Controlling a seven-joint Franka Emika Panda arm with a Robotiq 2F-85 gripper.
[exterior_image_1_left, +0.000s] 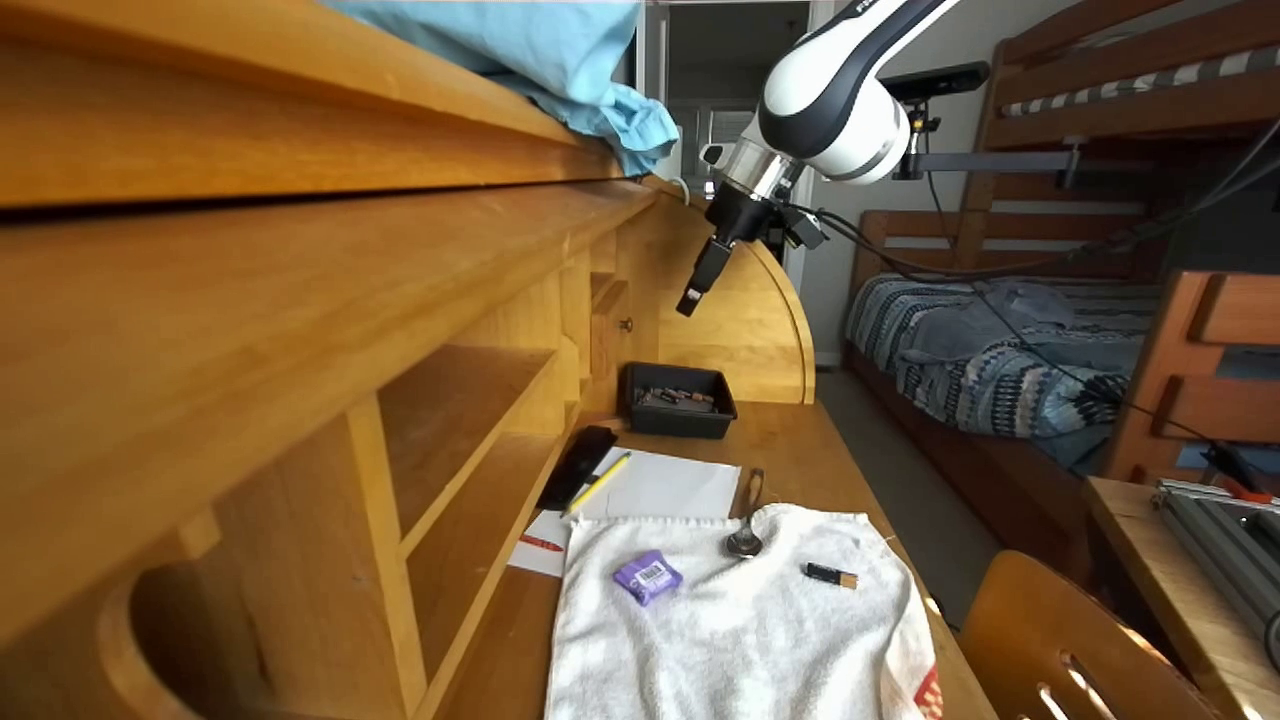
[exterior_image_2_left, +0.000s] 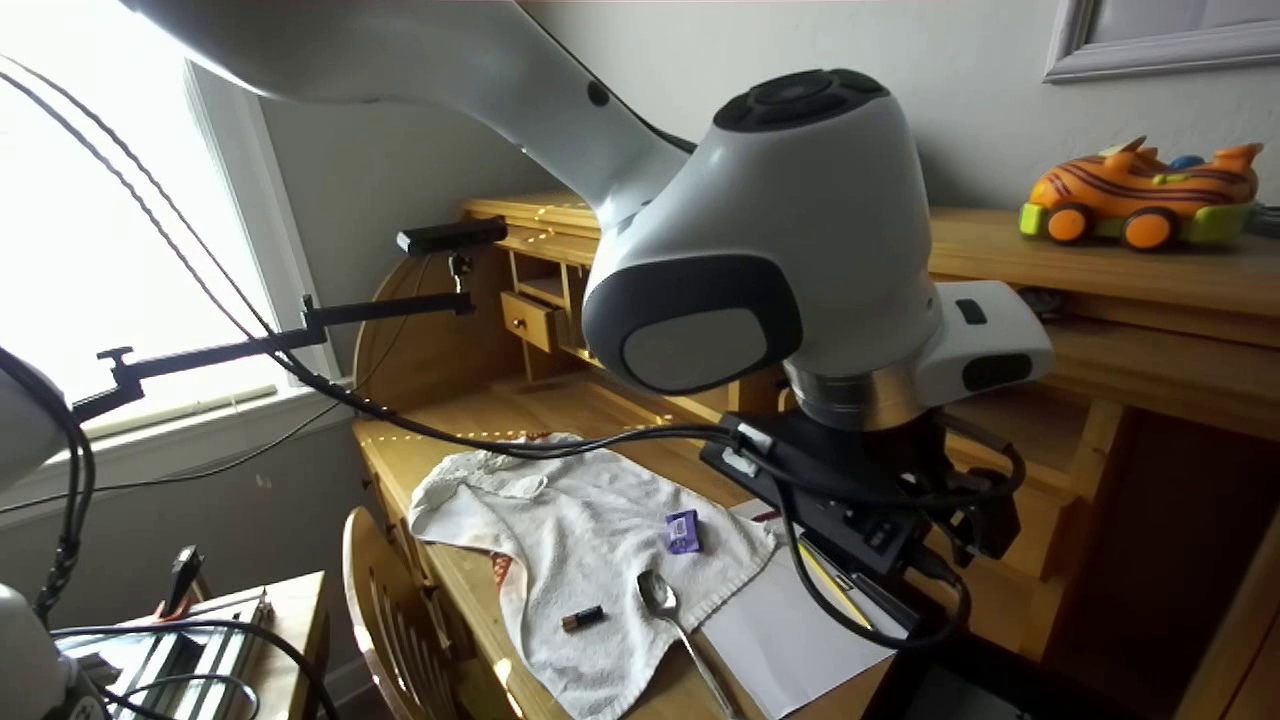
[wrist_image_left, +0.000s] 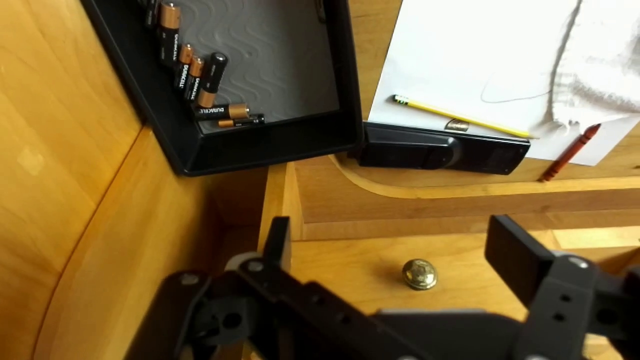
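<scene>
My gripper stands open, the gap between its fingers empty, with a brass drawer knob visible below that gap. In exterior view 1 the gripper hangs high over the far end of the desk, above the black tray. Several batteries lie along one side and corner of that tray. On the white towel are a purple packet, a spoon lying partly past its edge, and a single battery. The arm hides the fingers in exterior view 2.
Beside the tray lie a black case, a yellow pencil on white paper, and a red crayon. Wooden shelves border the desk on one side. A chair stands at the other edge.
</scene>
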